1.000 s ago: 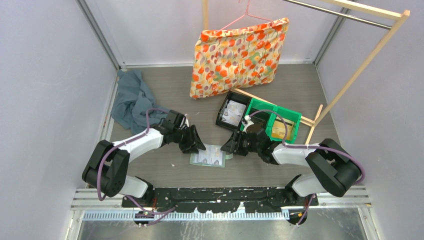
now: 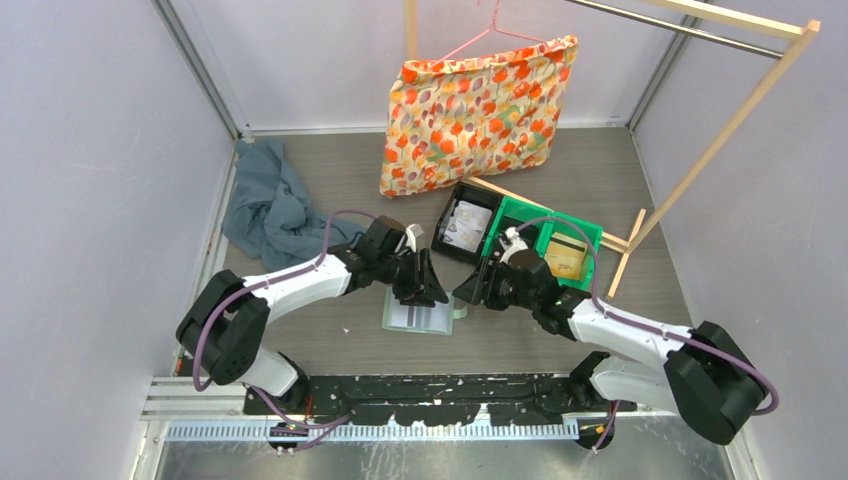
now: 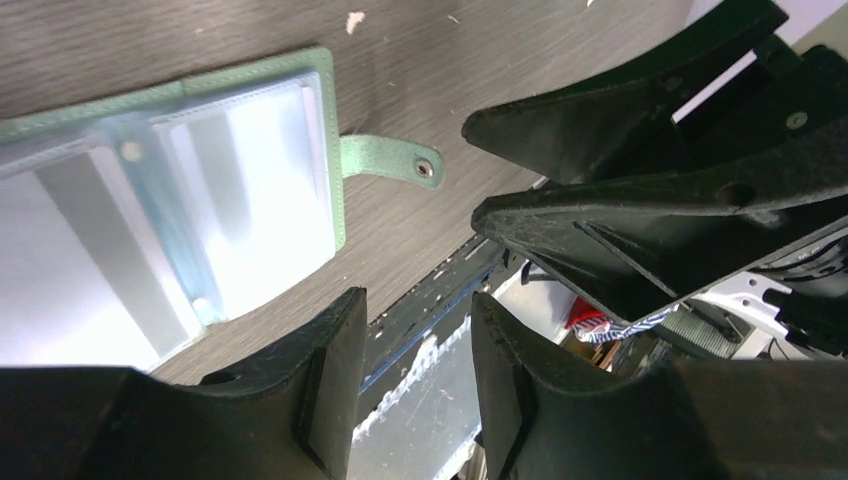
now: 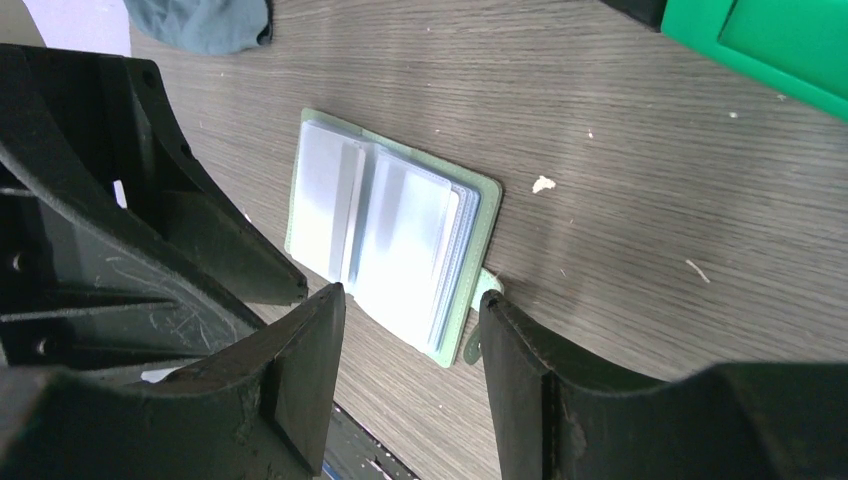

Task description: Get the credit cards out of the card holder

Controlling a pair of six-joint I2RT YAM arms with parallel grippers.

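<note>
The open card holder [image 2: 418, 316], mint-edged with clear sleeves and a snap strap, lies flat on the table's front middle. In the left wrist view its sleeves [image 3: 240, 200] show pale contents; in the right wrist view it [image 4: 400, 250] lies beyond the fingers. My left gripper is over the holder's right side, part open, with nothing visible between its fingers. My right gripper stands open just right of the holder, nothing between its fingertips.
A black bin [image 2: 447, 240] with papers and green bins [image 2: 587, 230] stand behind the right gripper. A blue-grey cloth [image 2: 265, 200] lies at left; a floral bag [image 2: 475, 110] hangs at the back on a wooden rack.
My left gripper has moved rightwards over the holder. The right gripper has shifted slightly right, its arm swinging outward.
</note>
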